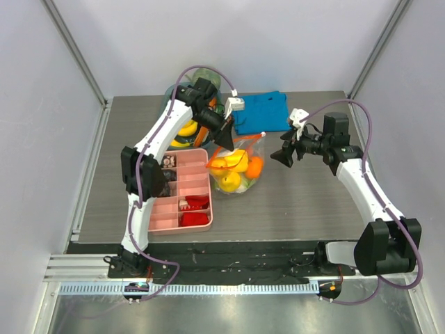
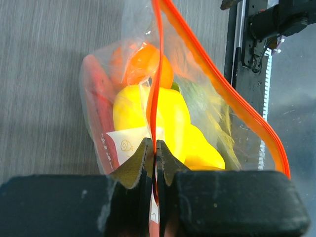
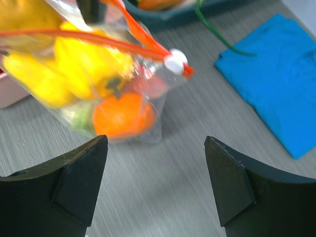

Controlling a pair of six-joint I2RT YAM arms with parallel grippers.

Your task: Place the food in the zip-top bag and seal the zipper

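The clear zip bag (image 1: 236,181) rests mid-table, filled with yellow peppers (image 2: 177,118), an orange food piece and greens, with a red item along one side in the left wrist view. My left gripper is shut on the orange zipper strip at the bag's opening. The rest of the zipper (image 2: 222,84) curves away loosely, with a white slider (image 3: 174,61) at one end. My right gripper (image 1: 288,149) is open to the right of the bag, nothing between its fingers.
A pink divided tray (image 1: 192,182) stands left of the bag. Behind are a blue bowl (image 1: 169,97) of food and a folded blue cloth (image 1: 268,111). The table at front right is clear.
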